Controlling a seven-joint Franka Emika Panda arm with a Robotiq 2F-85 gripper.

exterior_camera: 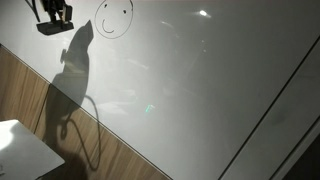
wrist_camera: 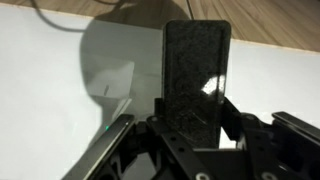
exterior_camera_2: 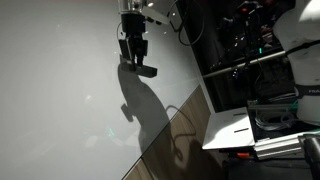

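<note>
A dark rectangular block, like a whiteboard eraser (wrist_camera: 194,65), is held in my gripper, which is shut on it. In exterior view 1, the gripper (exterior_camera: 52,12) is at the top left edge, with the eraser (exterior_camera: 55,27) below its fingers. It is over the white board (exterior_camera: 210,90), left of a drawn smiley face (exterior_camera: 114,17). Exterior view 2 shows the eraser (exterior_camera_2: 147,71) at the lower end of the gripper (exterior_camera_2: 134,52). Whether the eraser touches the board cannot be told.
Wood paneling (exterior_camera: 90,125) borders the board, and a white surface (exterior_camera: 22,155) lies at lower left. A small green mark (exterior_camera: 149,108) shows on the board. Most of the board is clear. Dark equipment (exterior_camera_2: 262,115) stands at the right in exterior view 2.
</note>
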